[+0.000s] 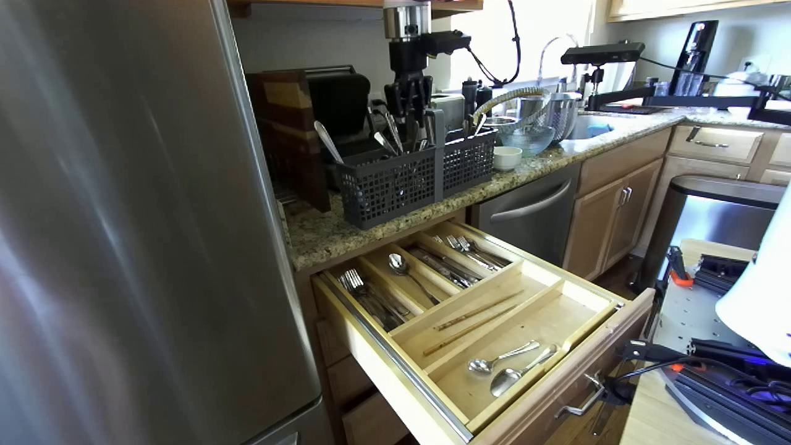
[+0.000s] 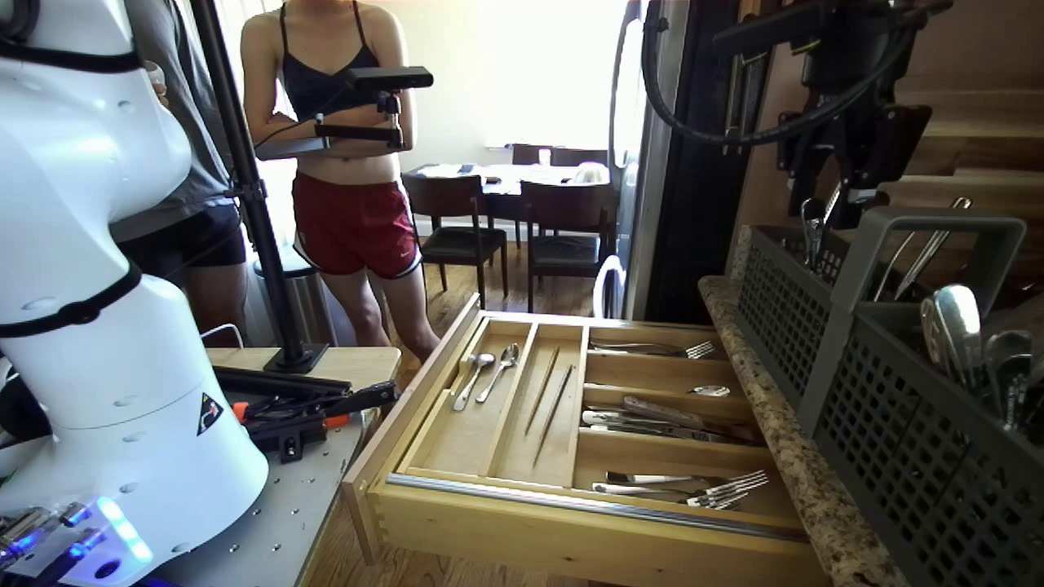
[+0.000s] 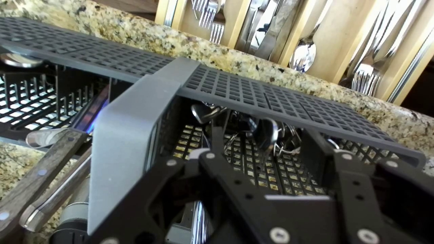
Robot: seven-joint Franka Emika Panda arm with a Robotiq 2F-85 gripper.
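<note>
A dark grey cutlery basket [image 1: 389,185] with a tall central handle [image 3: 122,134] stands on the counter. My gripper points down into one side of it, beside the handle, with the fingers apart. Between and beyond the fingers, in the wrist view, show spoon bowls [image 3: 266,132] and other metal utensils [image 3: 288,140] low in the basket. Nothing is visibly clasped. From the side, the gripper [image 2: 832,186] hangs over the far half of the basket, and its tips are partly hidden. The open drawer [image 1: 511,319] below holds sorted cutlery.
The drawer has forks [image 2: 729,489], knives [image 2: 646,417], chopsticks [image 1: 474,319] and two loose spoons [image 1: 508,378] in separate compartments. Wooden boards [image 1: 296,133] stand close behind the basket. A white bowl [image 1: 507,157] and a glass bowl [image 1: 528,139] sit to its right.
</note>
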